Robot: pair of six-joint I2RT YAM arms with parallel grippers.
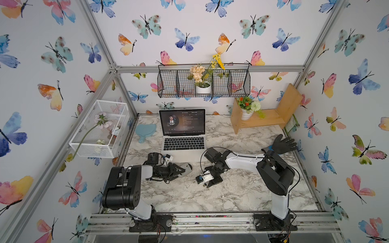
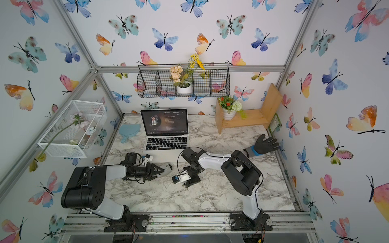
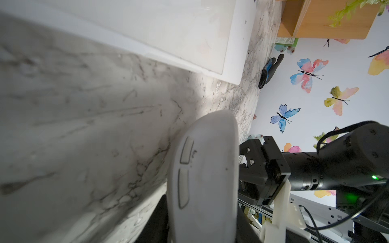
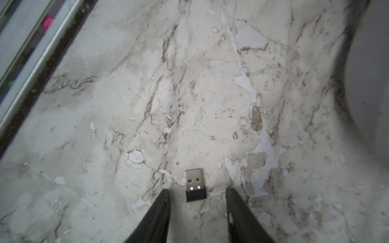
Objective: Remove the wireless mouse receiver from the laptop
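A tiny USB receiver point(image 4: 195, 185), silver at one end and black at the other, lies on the marble table in the right wrist view. My right gripper is partly open above it, its fingertips on either side and apart from it. In the top views this gripper point(image 1: 205, 183) points down in front of the laptop point(image 1: 184, 145). A pale mouse point(image 3: 206, 174) is between the fingers of my left gripper point(image 1: 178, 172), which is shut on it. The laptop stands open with its screen lit.
A black glove point(image 1: 283, 144) lies at the right. Behind are a wooden shelf point(image 1: 259, 120) with a potted plant and, left of the laptop, a blue-grey flat item point(image 1: 145, 131). Bare table lies in front of both grippers.
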